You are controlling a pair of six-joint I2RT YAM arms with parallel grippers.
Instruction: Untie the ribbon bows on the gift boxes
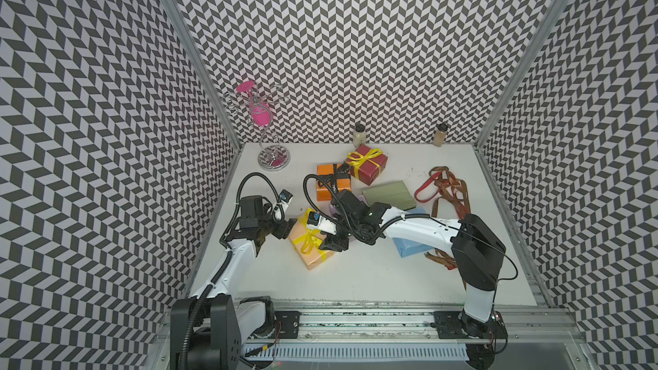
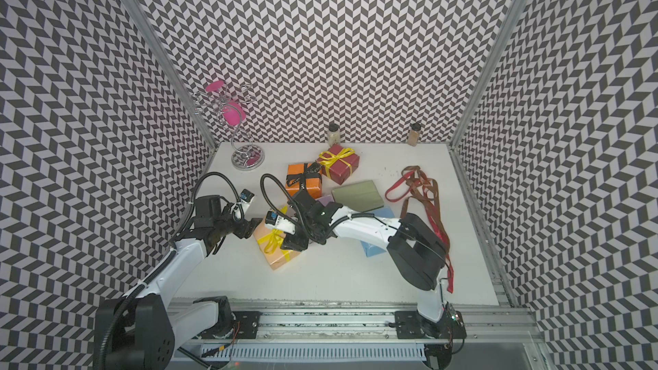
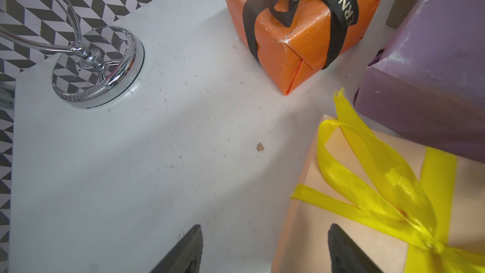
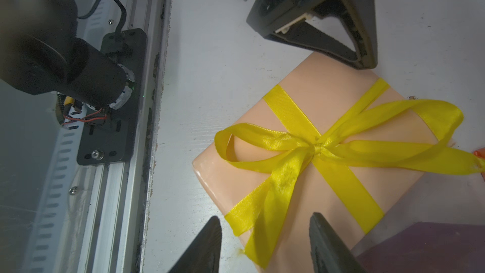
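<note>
The peach gift box (image 4: 333, 81) lies at the front left of the table, its yellow ribbon bow (image 4: 315, 149) tied across the top. My right gripper hovers above this box, its fingers parted around the view of a hanging ribbon tail, gripping nothing. At the box's left side, my left gripper stands open and empty. Farther back sits an orange box (image 3: 303, 35) with a tied black printed ribbon (image 3: 338, 0). Behind it rests a dark red box (image 1: 367, 164) with a tied yellow bow (image 1: 363, 157).
Bare of ribbon are the purple box (image 3: 429, 81), green box (image 1: 389, 195) and blue box (image 1: 411, 246). Loose brown and red ribbons (image 1: 452, 192) lie at the right. A chrome stand (image 1: 274, 157) occupies the back left; two small bottles (image 1: 360, 135) stand at the back.
</note>
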